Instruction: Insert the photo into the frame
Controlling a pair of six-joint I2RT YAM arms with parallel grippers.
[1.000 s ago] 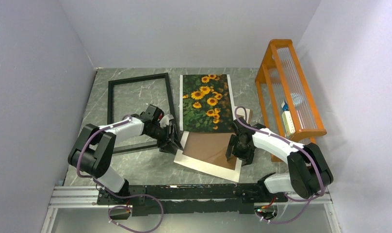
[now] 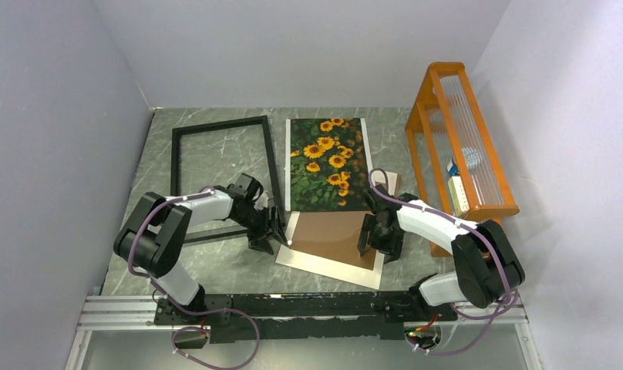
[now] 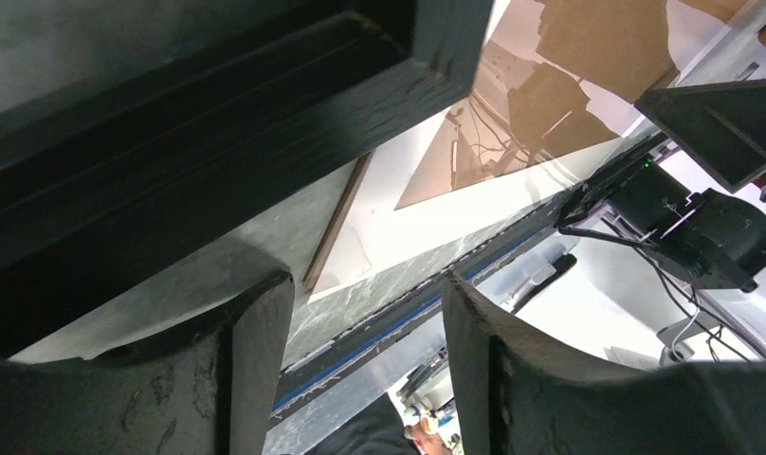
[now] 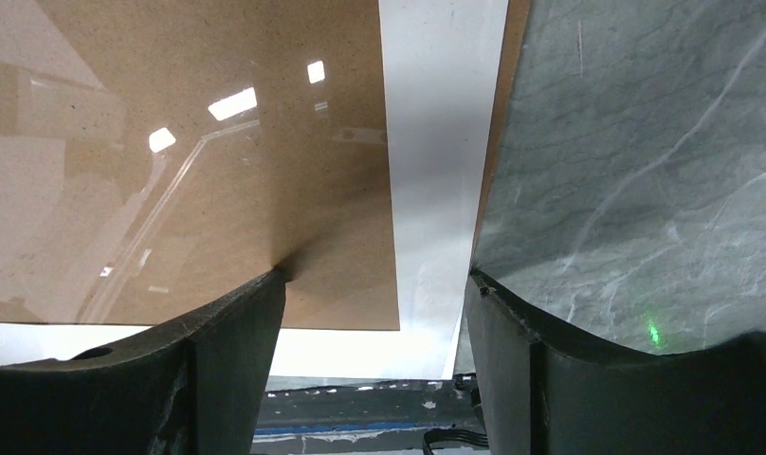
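The sunflower photo (image 2: 324,166) lies flat at the back middle of the table. To its left is the black frame (image 2: 175,166); its near right corner shows in the left wrist view. In front of the photo lies a glossy brown backing with a white border (image 2: 324,266). My left gripper stands open, nothing between its fingers, near the front left corner of that border. In the right wrist view my right gripper straddles the right border, one fingertip over the brown surface, the other by the outer edge. Whether it grips is unclear.
An orange wooden rack (image 2: 447,142) with ribbed clear panels stands at the right; small boxes (image 2: 457,194) are inside it. Part of a brown piece (image 2: 393,183) shows right of the photo. Bare table (image 2: 208,270) lies in front of the frame.
The right arm, photo and frame have hardly moved.
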